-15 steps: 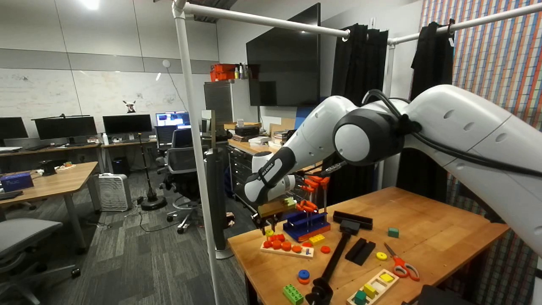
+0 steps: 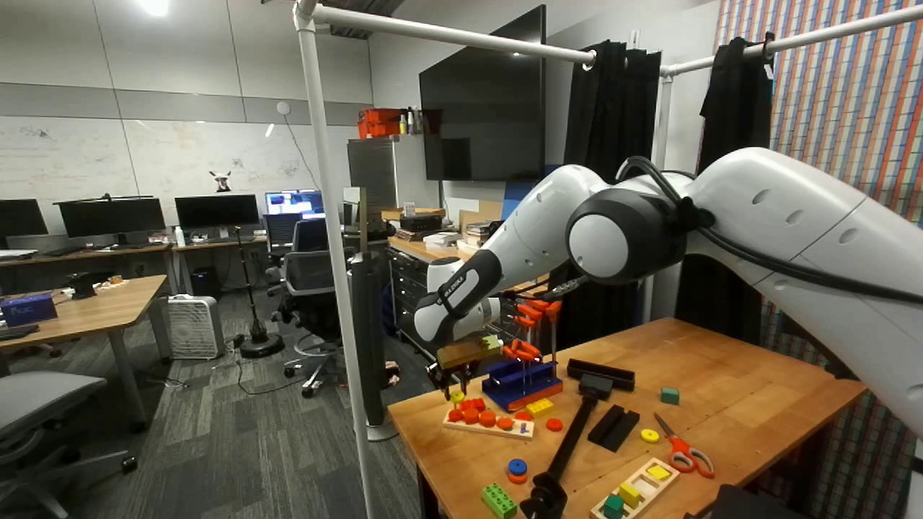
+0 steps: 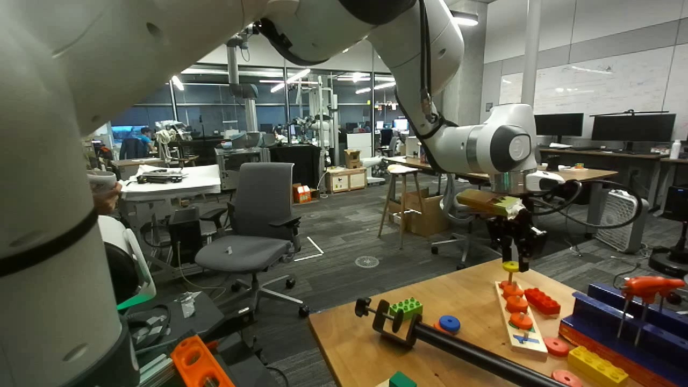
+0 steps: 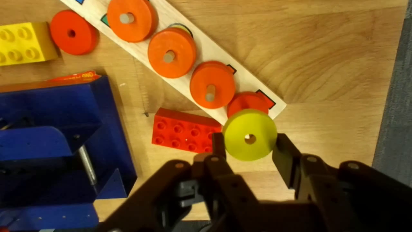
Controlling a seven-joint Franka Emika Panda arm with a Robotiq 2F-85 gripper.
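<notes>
A yellow disc [image 4: 250, 135] with a small central hole is held between the dark fingers of my gripper. In exterior view 2 the gripper [image 3: 517, 263] hangs over the far end of a wooden peg board [image 3: 521, 335], and the yellow disc [image 3: 510, 265] shows above the end peg. Orange discs [image 4: 172, 52] sit on several of the board's pegs. On the end peg lies a red disc [image 4: 247, 103], partly covered by the yellow one in the wrist view. Whether the peg tip enters the yellow disc's hole I cannot tell.
A red brick [image 4: 185, 130] lies close beside the board. The blue tool rack [image 4: 112, 127] stands to the left in the wrist view, near a loose red disc [image 4: 73, 32] and a yellow brick [image 4: 27, 43]. Bare table [image 4: 328, 58] lies on the board's other side.
The arm and gripper have hardly moved in exterior view 1, still holding the yellow disc. Objects on the table look unmoved.
</notes>
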